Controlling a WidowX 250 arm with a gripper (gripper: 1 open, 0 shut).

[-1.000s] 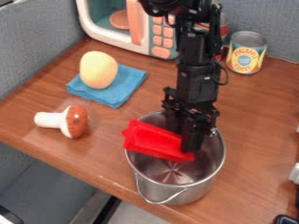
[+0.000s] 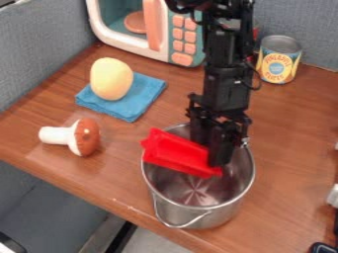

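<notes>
My black gripper (image 2: 216, 138) reaches down from the top into the mouth of a steel pot (image 2: 199, 206) with a wire handle near the table's front edge. A red object (image 2: 175, 152) is at its fingers, tilted across the pot's rear left, partly over the rim and partly inside. The fingertips are hidden behind it, so how far they are closed is unclear.
On the wooden table (image 2: 284, 138), a toy mushroom (image 2: 73, 136) lies at left, an egg (image 2: 111, 77) on a blue cloth (image 2: 132, 104) behind it. A toy microwave (image 2: 158, 30) and a can (image 2: 278, 61) stand at the back.
The gripper and red object have shifted very slightly; the pot and other things stay where they were.
</notes>
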